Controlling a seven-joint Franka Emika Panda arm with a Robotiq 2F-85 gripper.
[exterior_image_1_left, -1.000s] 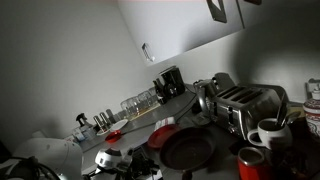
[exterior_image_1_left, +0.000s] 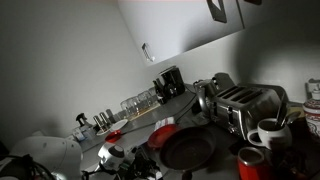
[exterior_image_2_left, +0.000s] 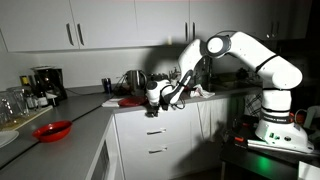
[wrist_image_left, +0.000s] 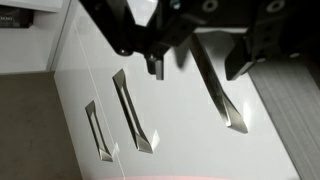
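My gripper is at the top of the wrist view, its dark fingers apart. Between and beyond them runs a long metal drawer handle (wrist_image_left: 219, 95) on a white drawer front; its upper end is hidden by the gripper, and whether the two touch cannot be told. Two more handles, a middle one (wrist_image_left: 133, 115) and a farther one (wrist_image_left: 98, 132), lie to the left. In exterior view 2 the gripper (exterior_image_2_left: 153, 111) reaches down in front of the upper part of the white drawers (exterior_image_2_left: 180, 139), below the counter edge.
On the counter are a dark pan (exterior_image_1_left: 187, 148), a toaster (exterior_image_1_left: 249, 107), a white mug (exterior_image_1_left: 271, 133) and a red can (exterior_image_1_left: 252, 164). A red bowl (exterior_image_2_left: 52, 130) sits on the left counter. The floor in front of the drawers looks clear.
Over the last second the arm at the lower left of exterior view 1 has shifted slightly. The objects on the counter have stayed in place.
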